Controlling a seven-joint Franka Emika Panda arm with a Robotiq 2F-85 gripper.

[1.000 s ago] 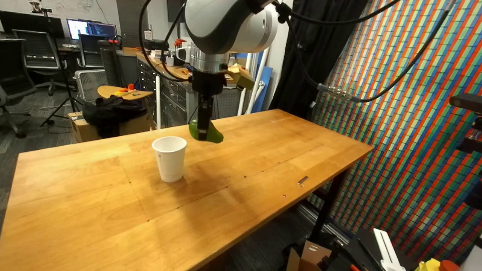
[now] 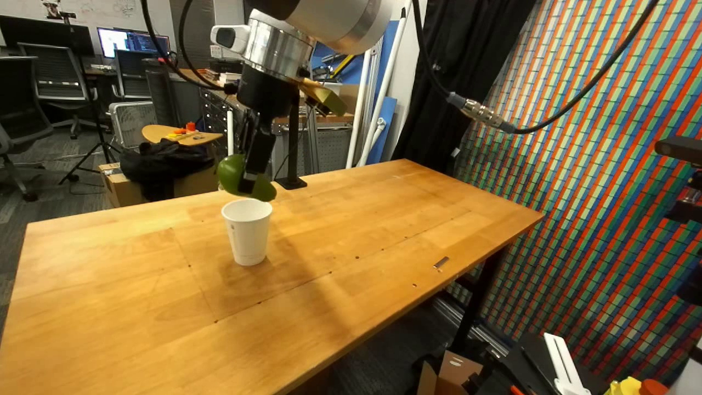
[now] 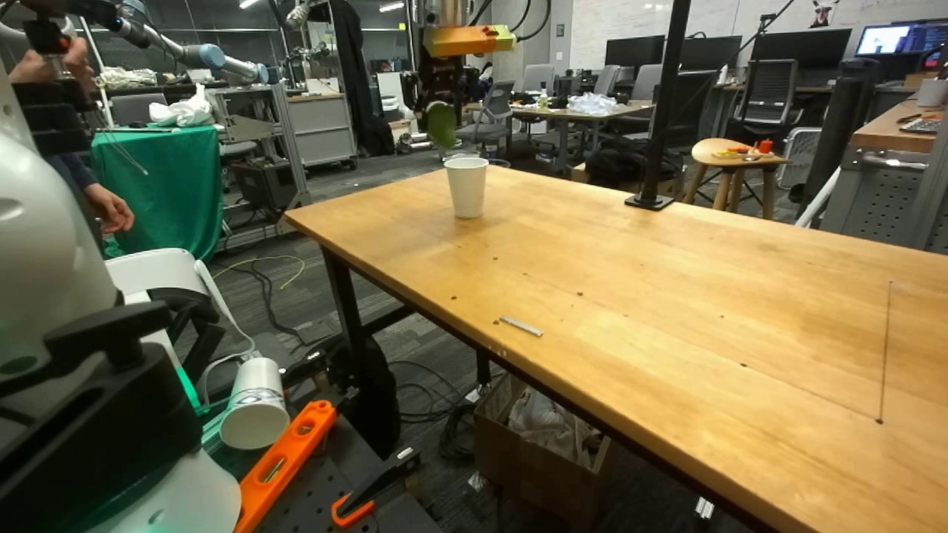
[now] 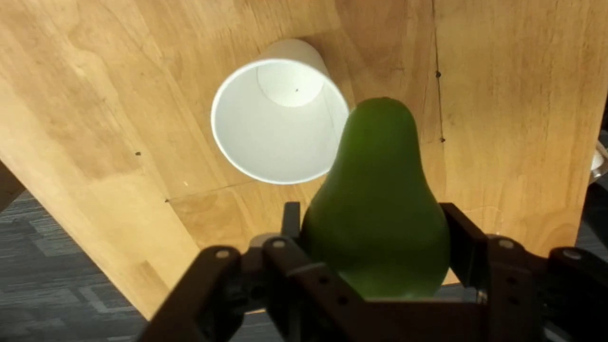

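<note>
A green pear-shaped object (image 4: 379, 205) is clamped between the black fingers of my gripper, its narrow end pointing away from the palm in the wrist view. On the table stands a white paper cup (image 2: 248, 237), upright, its mouth facing up. Looking down into the cup (image 4: 276, 131) from the wrist, I see it empty. In exterior view 1 the pear shows at both sides of the gripper, above the cup's rim and tilted. Exterior view 2 has the pear (image 3: 441, 125) higher than the cup (image 3: 467, 191) and slightly to its left, apart from it.
The wooden table (image 2: 368, 230) is otherwise mostly bare, apart from a small metal strip (image 3: 521, 327) near one edge. A black post (image 3: 655, 133) rises from the table's far edge. Cables hang around the arm.
Along with the pear, my gripper has moved left in exterior view 1 and somewhat higher, from beside the cup to above it, and it now leans. The cup has stayed in place.
</note>
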